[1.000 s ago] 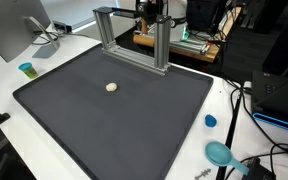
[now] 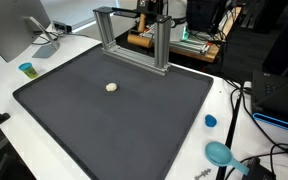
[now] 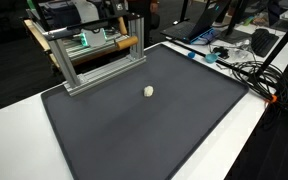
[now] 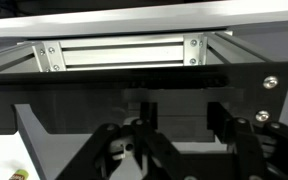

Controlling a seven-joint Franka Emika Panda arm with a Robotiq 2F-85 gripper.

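In the wrist view my gripper has its dark fingers apart, beside a black bar of a metal frame. Part of that bar shows between the fingers; whether they touch it, I cannot tell. Exterior view 1 has the frame at the back edge of the grey mat, with the arm's end partly hidden behind it. A small pale round object lies on the mat, well away from the gripper. It also shows in exterior view 2 as a pale lump.
The grey mat is otherwise bare. A blue-topped green cup stands on the left of the table. To the right are a blue lid and a turquoise ladle-like item. Cables lie at the far right.
Behind the frame in exterior view 1, an orange-brown part now shows larger and further left than about a second ago. The pale object and the mat are unmoved.
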